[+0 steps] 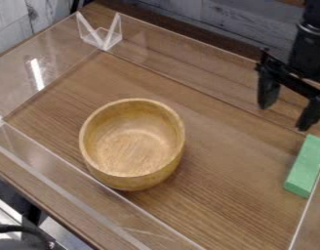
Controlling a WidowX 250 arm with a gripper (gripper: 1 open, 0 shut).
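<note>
My gripper [285, 98] is at the upper right of the camera view, a dark shape hanging over the wooden table [189, 195], its two black fingers spread open with nothing seen between them. Below it, at the right edge, lies a light green block [303, 166]. A round tan bowl [132, 111] sits left of centre, apart from both.
A small clear V-shaped holder [100, 31] stands at the top left near the back edge. The front of the table is clear. The table's edge runs along the left.
</note>
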